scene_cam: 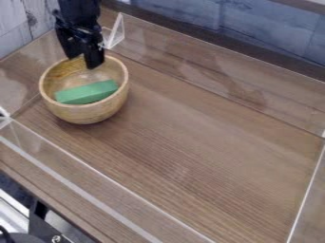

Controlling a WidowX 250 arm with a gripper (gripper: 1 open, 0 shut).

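Note:
A wooden bowl (105,111) sits at the left of the table, holding a green block (86,91). The dark gripper (86,55) is over the back-left rim of the bowl, pointing down; whether its fingers are open or shut is unclear.
The wooden table (210,161) is clear across the middle and right. A pale wall stands behind at the top left, with a dark blue area along the back right. The table's front-left edge runs diagonally near the bowl.

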